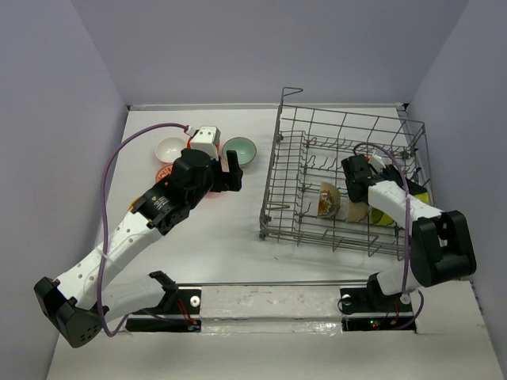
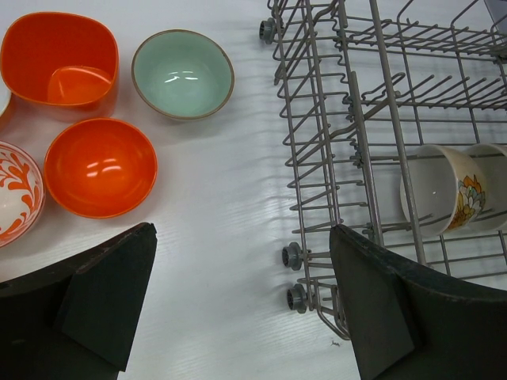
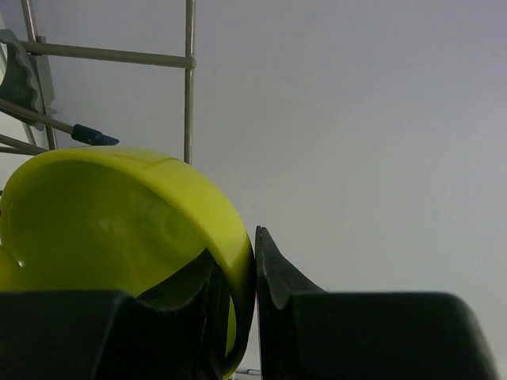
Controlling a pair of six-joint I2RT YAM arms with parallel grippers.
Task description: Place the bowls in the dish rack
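My right gripper is shut on the rim of a yellow-green bowl [image 3: 103,222], one finger inside it and one outside. Toward the dish rack's [image 1: 273,170] right side, yellow-green also shows beside the right gripper's dark finger [image 1: 413,188]; its tips are hidden from above. A second yellow-green bowl [image 1: 382,218], a beige bowl [image 1: 356,211] and a flower-patterned bowl [image 1: 328,200] stand on edge along the rack's front. Over the table, my left gripper hangs open and empty. Beyond its fingers lie a green bowl [image 2: 182,73], orange bowls [image 2: 101,166] and an orange-patterned bowl [image 2: 17,194].
A white bowl [image 1: 170,148] sits at the back left of the table. Bare table [image 1: 226,245] lies between the left arm and the rack. Upright wires surround the right gripper, and a plain wall [image 3: 380,158] rises close on its right.
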